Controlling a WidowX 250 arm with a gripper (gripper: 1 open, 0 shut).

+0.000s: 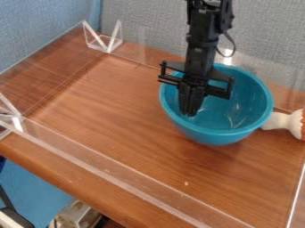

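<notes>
A turquoise bowl [233,125] stands at the right of the wooden table. My black gripper [191,105] reaches down into it, its fingertips low inside near the left wall. The fingers are close together, and I see nothing held between them. What lies at the bowl's bottom under the gripper is hidden.
A pale object with an orange top [284,122] lies against the bowl's right side. White wire-like pieces stand at the back left [103,43] and left edge. Clear barriers run round the table. The left half of the tabletop is clear.
</notes>
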